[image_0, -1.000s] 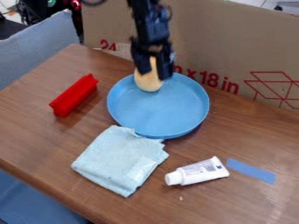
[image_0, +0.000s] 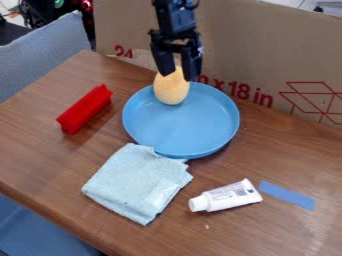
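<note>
My black gripper (image_0: 177, 62) hangs at the top centre, open, its fingers just above a tan, rounded object (image_0: 171, 91) that stands at the back of a blue plate (image_0: 179, 129). Nothing shows held between the fingers.
A red object (image_0: 86, 108) lies at the left. A folded light-blue cloth (image_0: 136, 183) is at the front, with a white tube (image_0: 225, 197) and a blue strip (image_0: 286, 195) to its right. A cardboard wall (image_0: 278, 62) closes off the back. Bare table (image_0: 54, 150) shows at left.
My gripper has shifted slightly over the tan object since about a second ago, when it was partly blurred. The objects on the table have not visibly moved.
</note>
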